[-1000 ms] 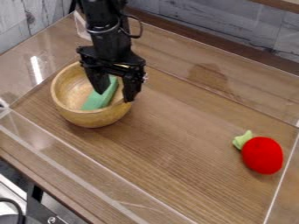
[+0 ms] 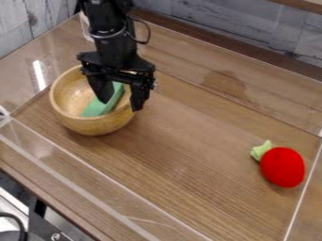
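My black gripper (image 2: 117,79) hangs over a yellow wooden bowl (image 2: 88,120) at the left of the camera view, its fingers reaching down at or just inside the rim. A green oblong object (image 2: 98,104) lies in the bowl, partly behind the fingers. Whether the fingers touch or hold it is unclear, as is how far apart they stand.
A red round object (image 2: 283,168) with a pale green tip lies at the right of the wooden table (image 2: 189,169). The middle and front of the table are clear. A pale object stands at the back left, behind the arm.
The gripper has shifted slightly over the bowl, with small changes in its fingers' position. The red object looks essentially unmoved, but the bowl has shifted slightly left.
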